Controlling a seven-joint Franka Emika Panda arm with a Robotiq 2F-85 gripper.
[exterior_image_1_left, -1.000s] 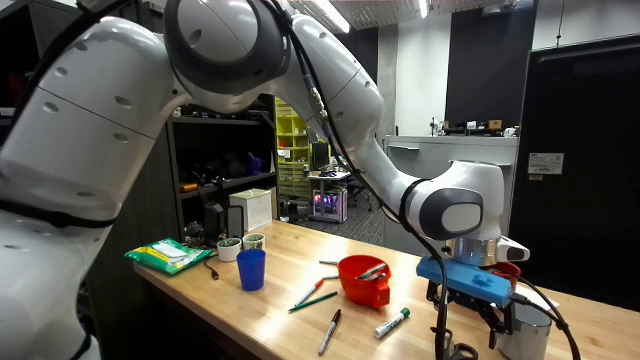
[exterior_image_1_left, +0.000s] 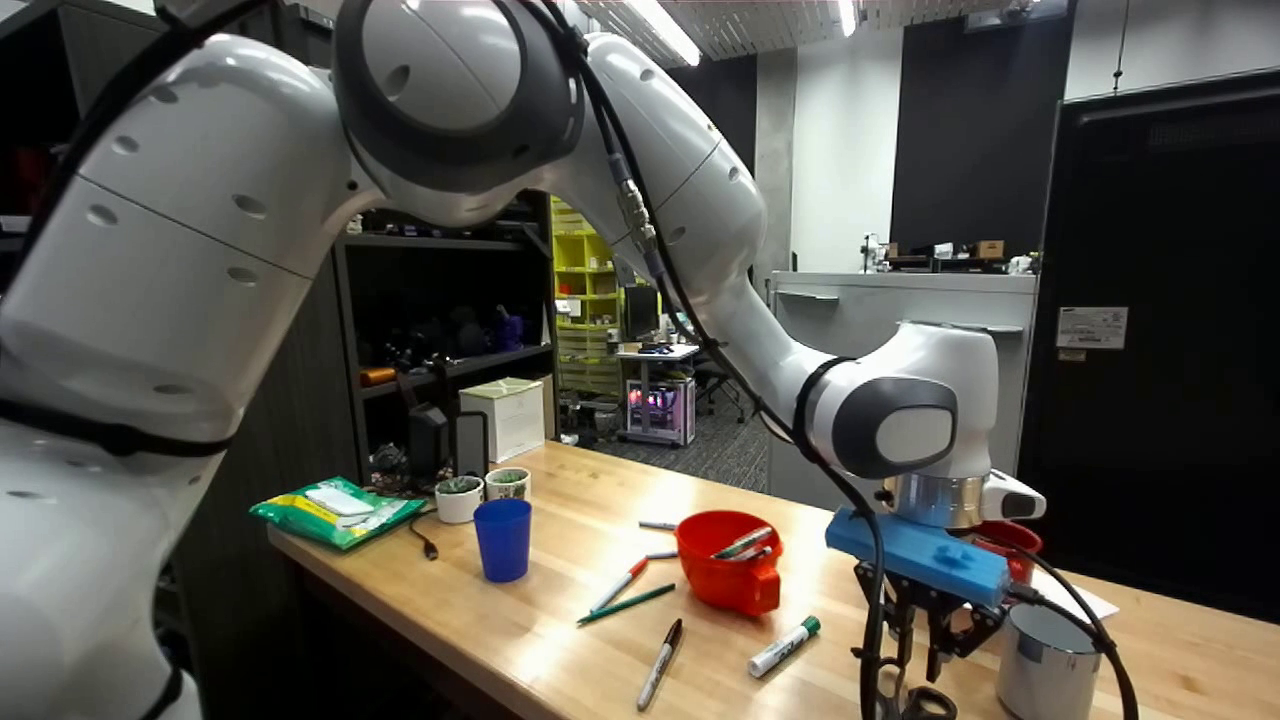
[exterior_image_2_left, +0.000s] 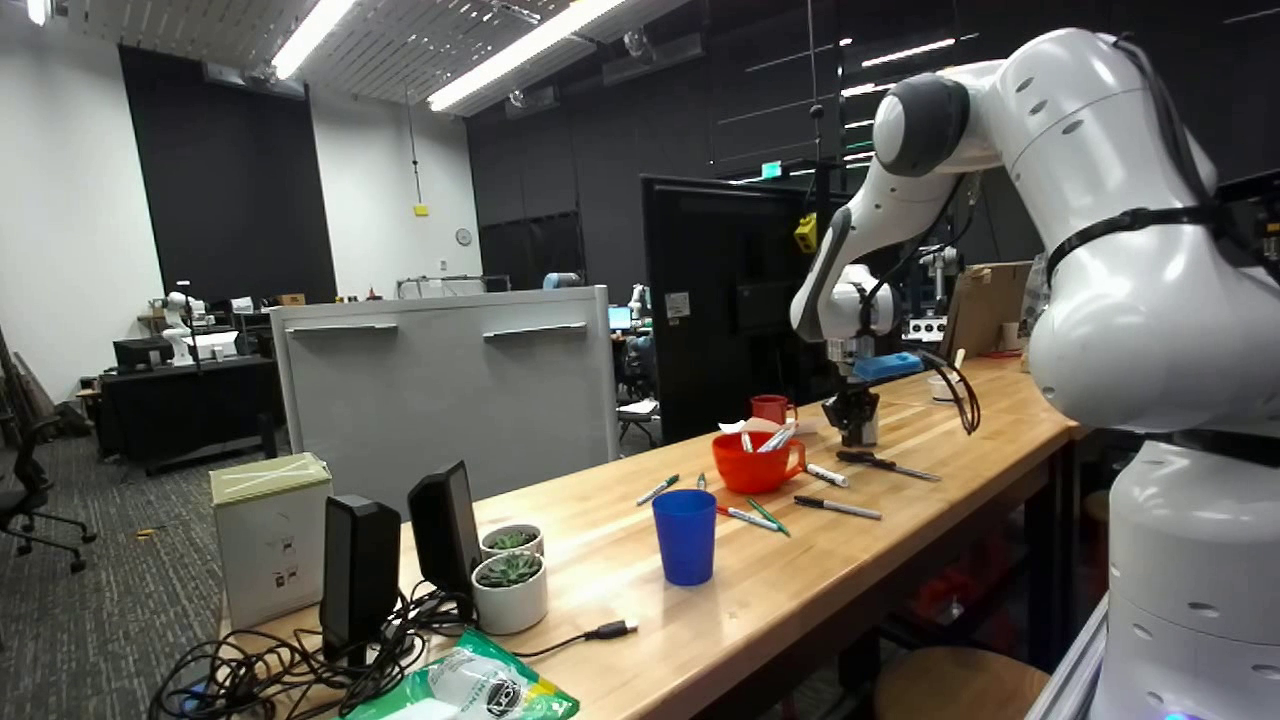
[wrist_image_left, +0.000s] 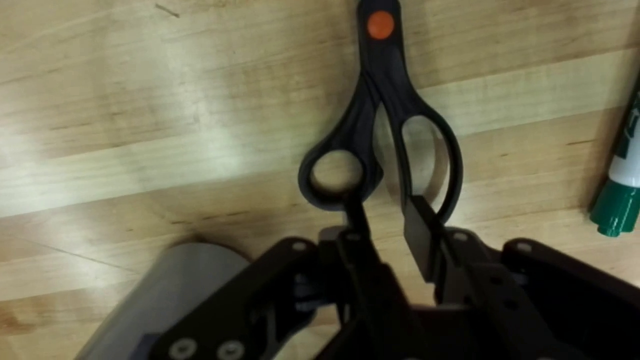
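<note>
Black-handled scissors (wrist_image_left: 384, 66) with an orange pivot lie on the wooden table in the wrist view, handle loops toward me. My gripper is at the handle end, fingers drawn in, with inner parts of the two loops between its fingers. One fingertip overlaps the lower edge of the smaller loop; the other is at the bottom of the larger loop. Bare wood shows between the fingers behind the loops. In exterior view 1 the gripper (exterior_image_1_left: 918, 667) points down over the scissors (exterior_image_1_left: 930, 706), cut off by the bottom edge.
A grey metal cup (exterior_image_1_left: 1050, 666) stands close beside the gripper. Nearby are a green-capped marker (exterior_image_1_left: 783, 647), a black marker (exterior_image_1_left: 660, 664) and a red bowl (exterior_image_1_left: 728, 562) with markers inside. A blue cup (exterior_image_1_left: 503, 540) stands farther left.
The fingers have drawn from wide apart to close together around the scissors' handles. The hand has shifted slightly left in exterior view 1. The other table objects look unchanged.
</note>
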